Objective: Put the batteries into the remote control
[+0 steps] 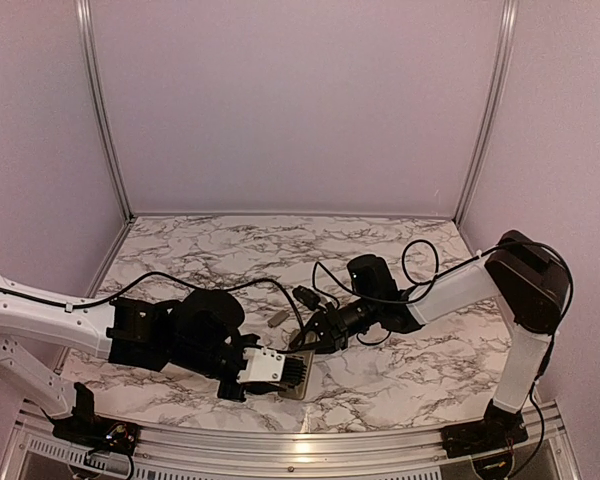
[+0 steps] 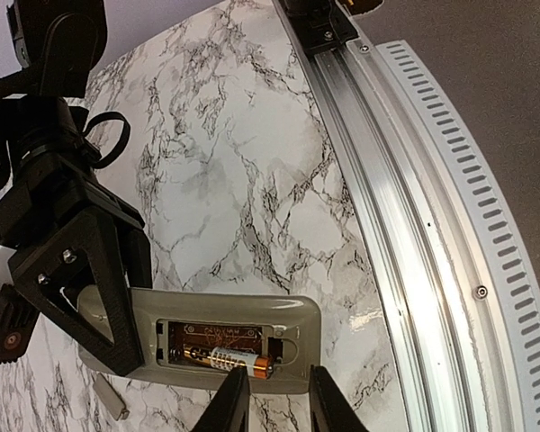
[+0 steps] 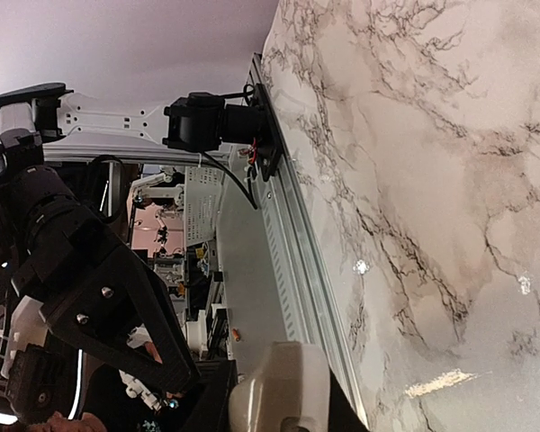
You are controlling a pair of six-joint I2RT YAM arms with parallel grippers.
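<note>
The remote control lies with its battery compartment open; one battery is in the lower part of the compartment, the upper part is empty. My right gripper is shut on the remote's end, seen pale between its fingers in the right wrist view. My left gripper is over the remote's other end, fingertips partly apart at the compartment's lower edge near the battery, with nothing visible between them. In the top view the left wrist hides most of the remote.
A small grey piece, likely the cover, lies on the marble table behind the remote. The back of the table is clear. A metal rail runs along the front edge.
</note>
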